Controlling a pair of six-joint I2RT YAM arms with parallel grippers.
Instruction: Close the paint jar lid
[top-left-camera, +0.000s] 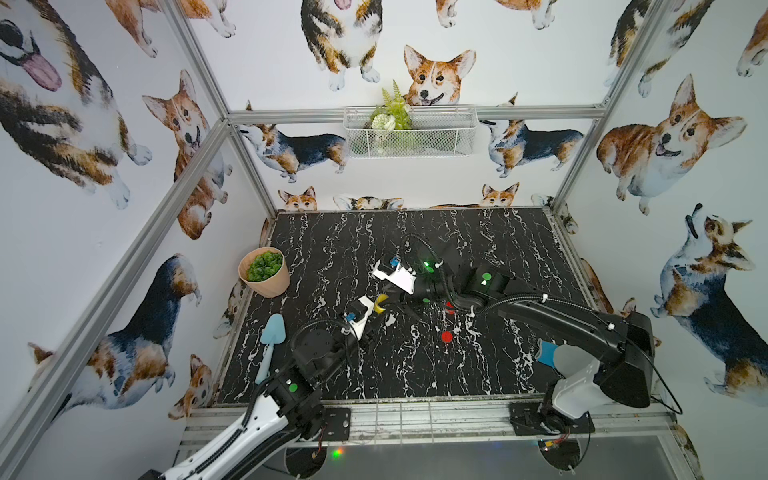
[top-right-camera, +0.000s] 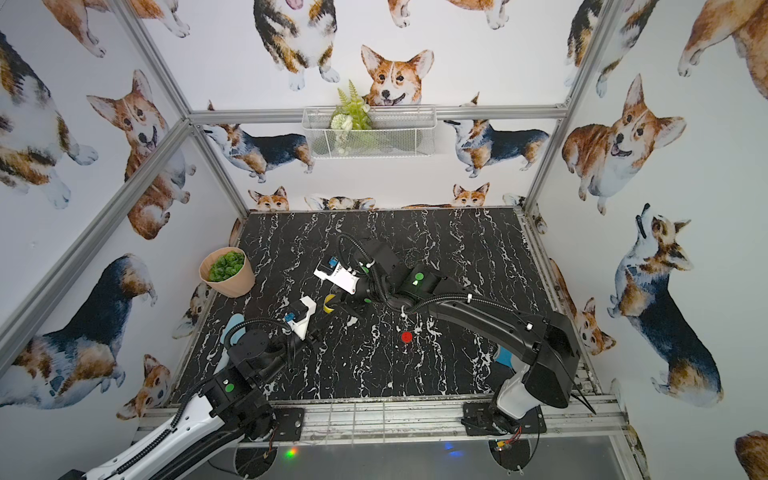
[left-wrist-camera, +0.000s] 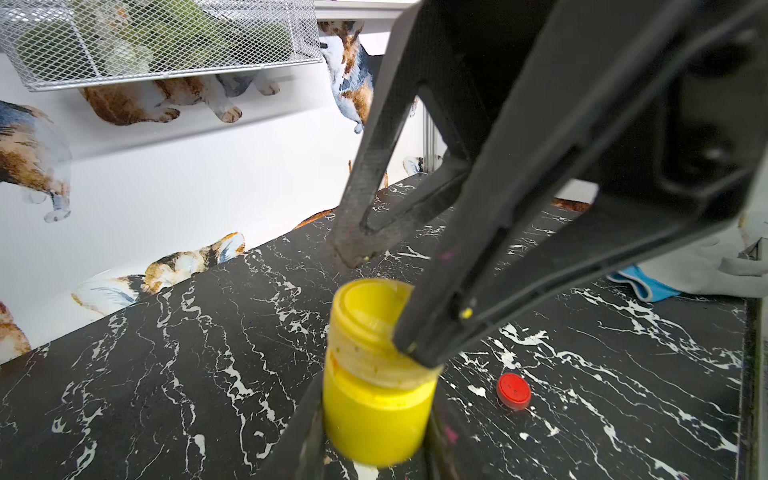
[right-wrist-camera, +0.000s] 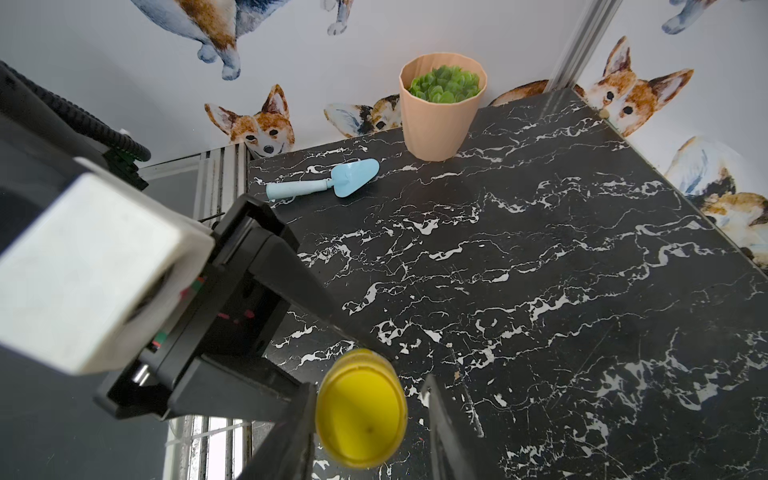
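Observation:
A yellow paint jar (left-wrist-camera: 376, 416) is held between the fingers of my left gripper, near the table's middle in both top views. My right gripper is around the jar's top, its fingers part open; in the left wrist view its black fingers reach over the rim. In the right wrist view a yellow round top (right-wrist-camera: 360, 404) sits between them; whether that is a lid I cannot tell for sure. A red cap (left-wrist-camera: 513, 389) lies on the table to the right of the jar.
A potted plant (top-left-camera: 268, 276) and a light blue trowel (top-left-camera: 270, 336) are at the left. A wire basket (top-left-camera: 432, 136) hangs on the back wall. The dark table's rear (top-left-camera: 336, 232) is clear.

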